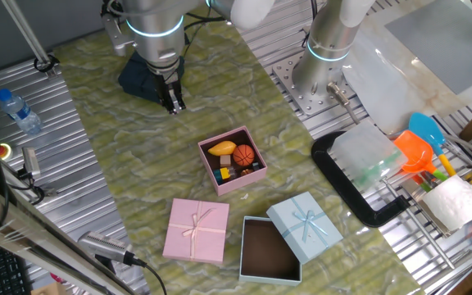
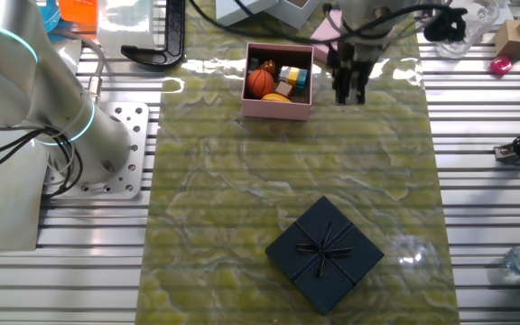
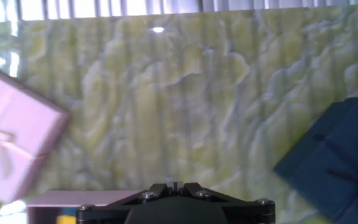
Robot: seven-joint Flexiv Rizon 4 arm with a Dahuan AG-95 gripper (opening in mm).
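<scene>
My gripper (image 1: 175, 109) hangs above the green marbled mat, beside the dark blue box (image 1: 138, 79), which it partly hides in exterior view 1. In the wrist view, the fingers of the gripper meet at the bottom centre and look shut, with nothing visible between them. An open pink box (image 1: 233, 190) holds a yellow fruit (image 1: 222, 148), a small basketball (image 1: 243, 155) and several blocks. A ribbon tops the dark blue box (image 2: 307, 257) in exterior view 2. The pink lid (image 1: 196, 245) lies apart from its box.
An empty light blue box (image 1: 270, 249) has its lid (image 1: 317, 218) leaning over one corner. A black clamp (image 1: 352, 192) stands at the mat's edge, near the robot base (image 1: 307, 86). Mat between the dark blue and pink boxes is bare.
</scene>
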